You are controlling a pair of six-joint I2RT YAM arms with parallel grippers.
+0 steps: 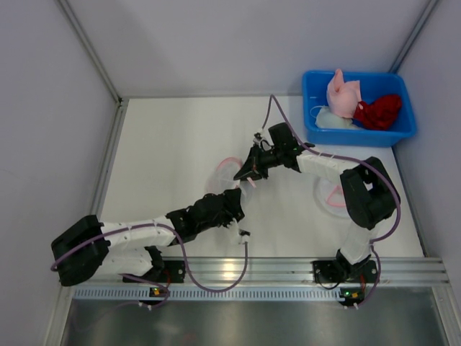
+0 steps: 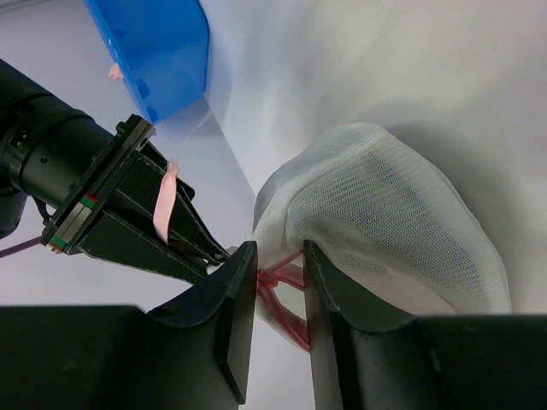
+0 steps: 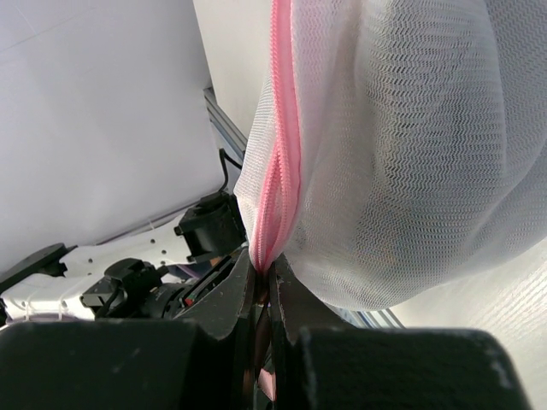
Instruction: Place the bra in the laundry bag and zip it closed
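Note:
A white mesh laundry bag (image 1: pixel 222 175) with a pink zipper lies mid-table beneath both grippers; its contents are hard to tell. My right gripper is shut on the bag's pink zipper (image 3: pixel 285 145) at one end. My left gripper is open, its fingertips either side of pink zipper strands, just below the right gripper in the top view and beside it in the left wrist view.
A blue bin (image 1: pixel 324 132) at the back right holds pink, white and red garments. A second mesh bag (image 1: pixel 331 207) with pink trim lies at the right. The table's back left is clear.

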